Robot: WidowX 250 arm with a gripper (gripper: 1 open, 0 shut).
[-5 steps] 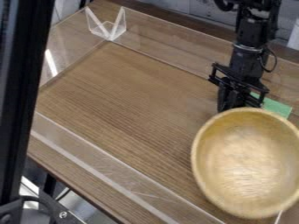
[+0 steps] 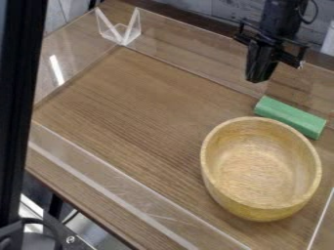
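The black gripper (image 2: 257, 70) hangs at the top right of the camera view, above and behind a green block (image 2: 290, 118); it is shut, with nothing visible between its fingers. The block lies on the wooden surface just behind a large round wooden bowl (image 2: 259, 203), which sits at the lower right.
A clear plastic object (image 2: 119, 26) stands at the top left of the wooden surface (image 2: 124, 112). The middle and left of the surface are otherwise clear. Dark structures run along the left edge.
The gripper has risen and moved back, away from the green block, which now shows fully. The bowl has shifted slightly since one second ago.
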